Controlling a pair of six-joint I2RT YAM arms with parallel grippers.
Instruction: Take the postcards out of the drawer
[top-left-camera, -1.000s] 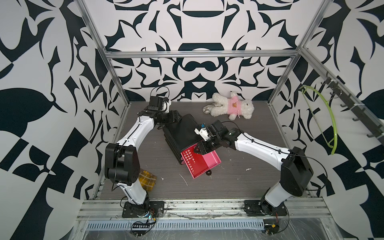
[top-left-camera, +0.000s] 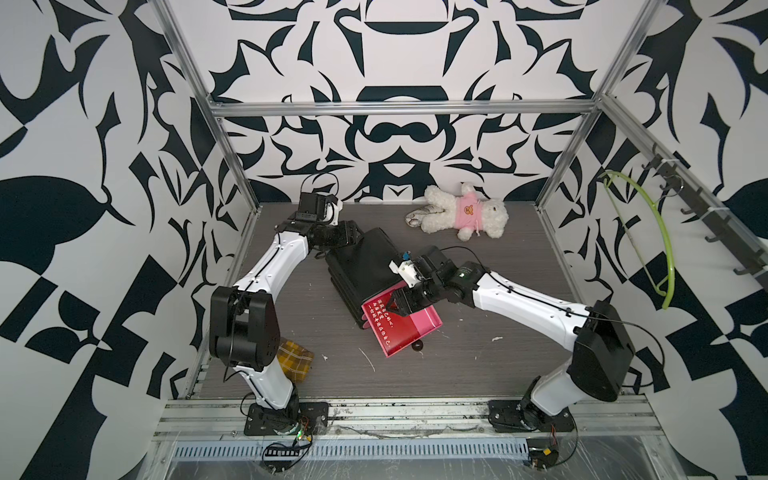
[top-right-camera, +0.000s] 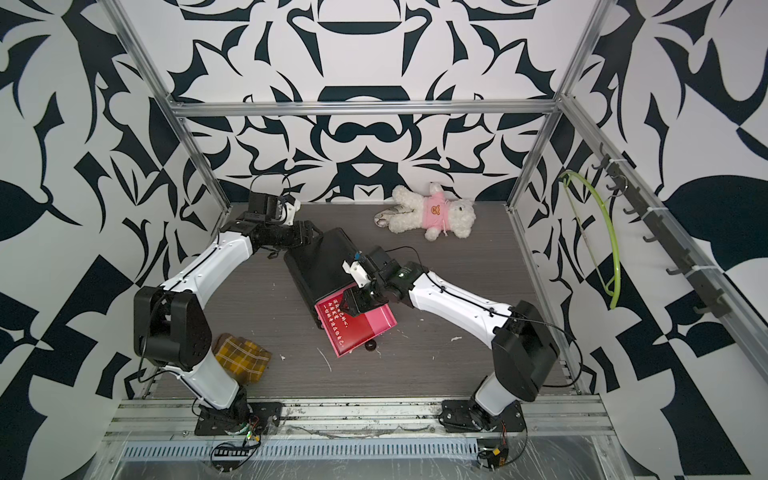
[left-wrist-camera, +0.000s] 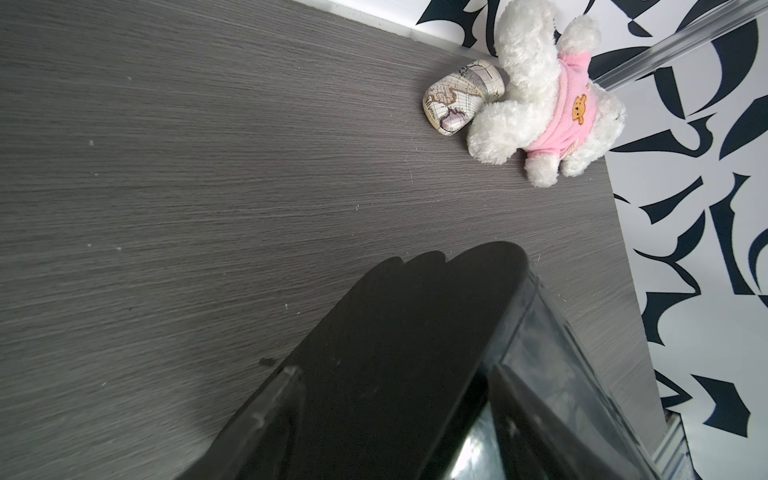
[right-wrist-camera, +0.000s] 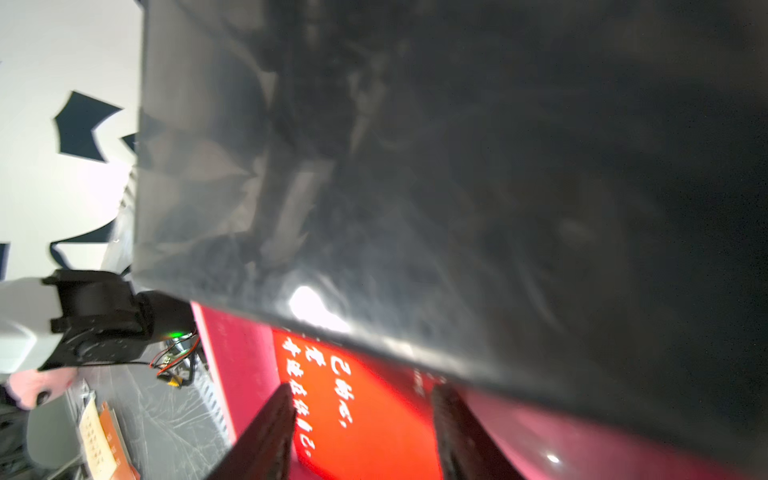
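A black drawer cabinet (top-left-camera: 368, 260) lies diagonally on the table. Its pink drawer (top-left-camera: 429, 318) is pulled out at the front end. Inside it, a red postcard (top-left-camera: 382, 329) with white writing covers the left part; whether others lie beneath cannot be told. My right gripper is over the drawer close to the cabinet front, its fingers (right-wrist-camera: 268, 432) apart and the red card (right-wrist-camera: 360, 400) showing between them. At the cabinet's far left end stands my left gripper, open, with the black cabinet side (left-wrist-camera: 400, 336) between and below its fingers.
A white plush toy in a pink shirt (top-left-camera: 468, 212) lies at the back wall. A folded yellow plaid cloth (top-right-camera: 241, 357) sits near the left arm's base. Just in front of the drawer is a small dark round object (top-left-camera: 417, 345). The table's right side is clear.
The right gripper moved slightly right over the card and a little toward the front. The left arm stayed still.
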